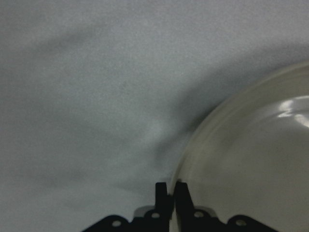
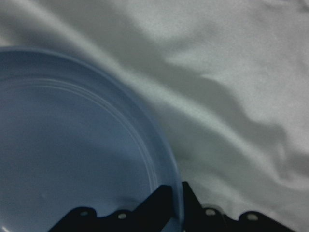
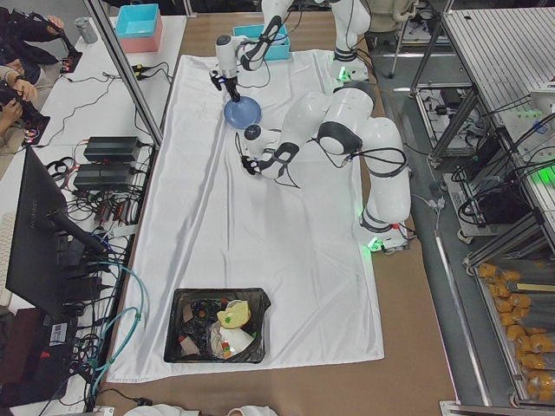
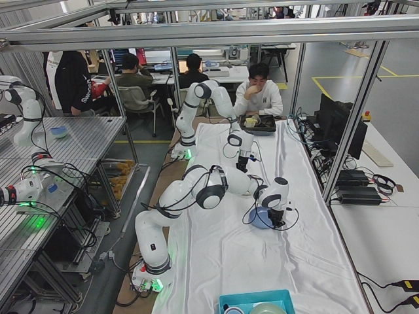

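A blue plate (image 3: pixel 243 112) (image 4: pixel 260 218) (image 2: pixel 72 145) is at the far end of the cloth. My right gripper (image 3: pixel 230 91) (image 4: pixel 278 219) is shut on its rim, one finger inside, one outside. My left gripper (image 3: pixel 249 165) (image 4: pixel 242 163) is at mid cloth, shut on the rim of a pale plate (image 1: pixel 251 159), which is hard to make out in the overhead views.
A black bin (image 3: pixel 182 347) with mixed items lies at the opposite end from a turquoise tub (image 4: pixel 255 294) holding dishes. The cloth between the left gripper and the black bin is clear. Monitors and cables line the side table.
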